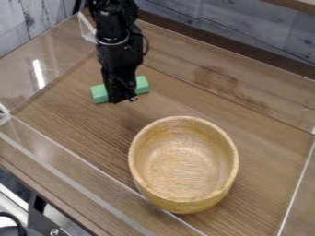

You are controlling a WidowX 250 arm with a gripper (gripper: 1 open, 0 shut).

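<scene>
My black gripper [120,92] reaches down from the top of the camera view onto a green block [101,92] lying on the wooden table. The fingertips are at the block, covering its middle. The gripper looks shut; whether anything is between its fingers is hidden.
A large wooden bowl [183,161] stands at the front right of the table. The rest of the wooden surface [240,83] is clear, with a pale edge along the right and a dark gap at the lower left.
</scene>
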